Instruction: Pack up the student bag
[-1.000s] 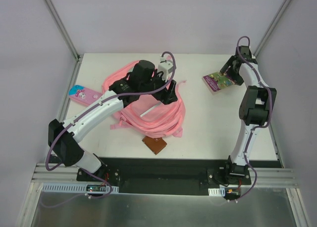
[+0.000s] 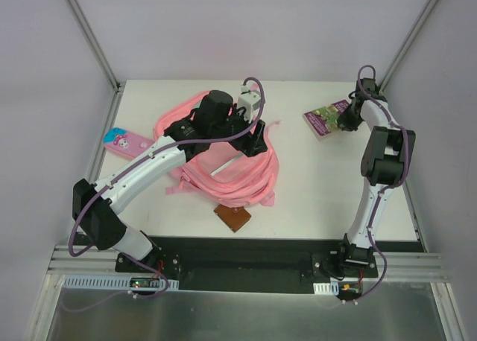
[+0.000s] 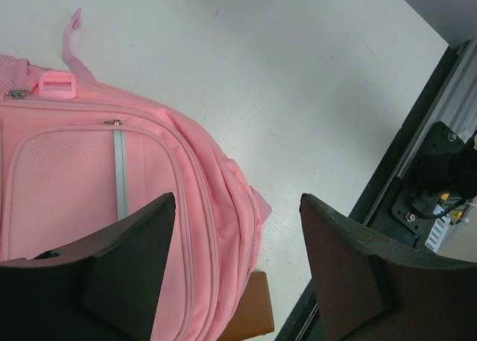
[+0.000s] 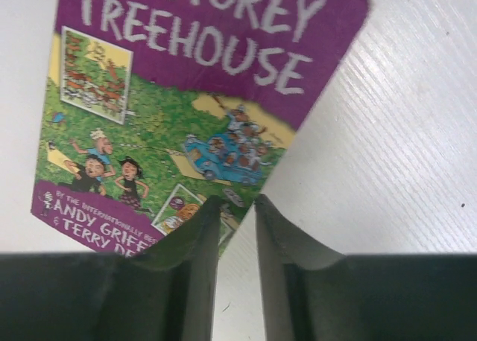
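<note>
A purple and green Treehouse book (image 2: pixel 322 120) lies at the back right of the table, its printed cover (image 4: pixel 156 118) filling much of the right wrist view. My right gripper (image 2: pixel 348 122) is down at the book's right edge, its blurred fingertips close together at that edge; whether they grip it is unclear. A pink bag (image 2: pixel 231 185) lies on the left half of the table. My left gripper hangs open over the bag, nothing between its fingers.
A pink pencil case (image 2: pixel 130 143) lies at the far left. A brown item (image 2: pixel 232 216) lies by the bag's front. The table (image 2: pixel 320 192) is bare in the right middle.
My right gripper has come down to the book's right edge, and its fingers look closer together. The left arm has not moved.
</note>
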